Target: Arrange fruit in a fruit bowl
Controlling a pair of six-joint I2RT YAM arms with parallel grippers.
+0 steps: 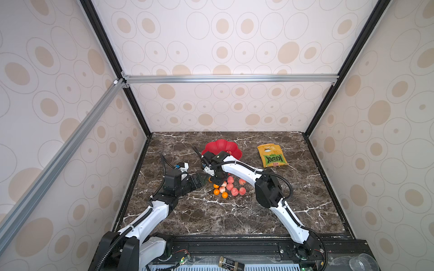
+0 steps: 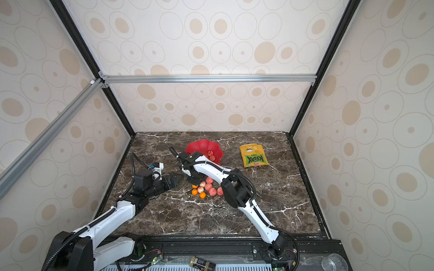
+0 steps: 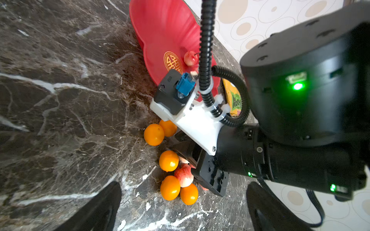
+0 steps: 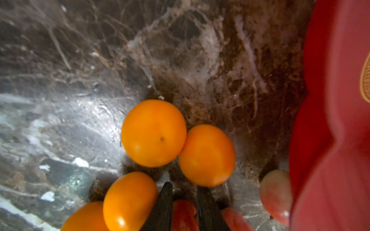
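Several oranges (image 4: 154,133) and reddish peaches (image 1: 229,186) lie clustered on the marble table, in front of the red bowl (image 1: 221,146). The bowl holds a few red fruits (image 3: 190,58). My right gripper points down into the cluster, its fingers slightly apart. Just ahead of its tips, two oranges touch each other; a third orange (image 4: 130,201) sits against one finger. Red fruit shows beyond the gap, and I see nothing clasped. My left gripper (image 1: 198,181) stays left of the fruit, fingers wide apart and empty. The right arm partly hides bowl and fruit in the top views.
A yellow bag (image 1: 272,155) lies flat at the back right. One pale red fruit (image 4: 276,196) sits right beside the bowl's wall. Table room is free on the right and in front of the fruit; the two arms are close together.
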